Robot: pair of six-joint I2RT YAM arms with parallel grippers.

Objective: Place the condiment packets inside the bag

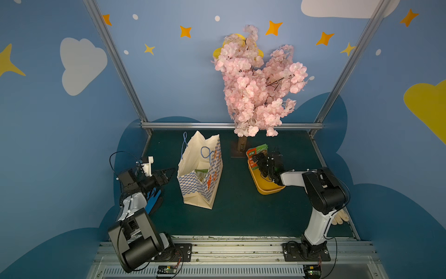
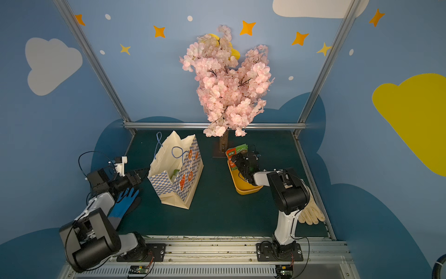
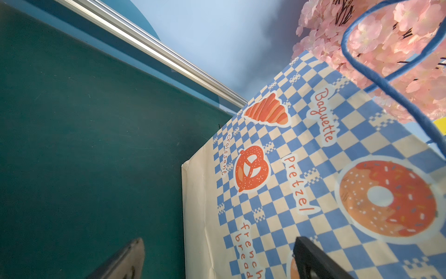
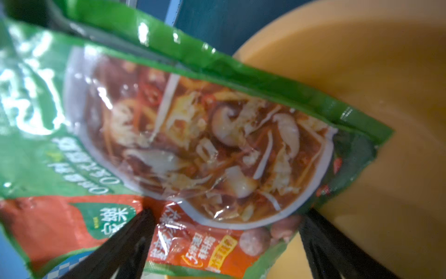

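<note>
The paper bag (image 1: 198,197), cream with blue checks and blue string handles, stands upright and open at left centre. A green packet (image 1: 201,174) shows inside it. Over the far left end of the yellow tray (image 1: 269,189) is a green and red condiment packet (image 1: 251,152), which fills much of the right wrist view. My right gripper (image 1: 261,162) is at this packet; its fingers (image 4: 127,251) stand apart in front of the packet's lower part. Left of the bag, my left gripper (image 1: 170,174) is open and empty, with the bag's printed side in its wrist view.
A pink blossom tree (image 1: 241,147) stands behind the tray. Blue gloves (image 2: 121,205) lie under the left arm, beige gloves (image 2: 310,212) beyond the right arm. The mat between bag and tray is clear.
</note>
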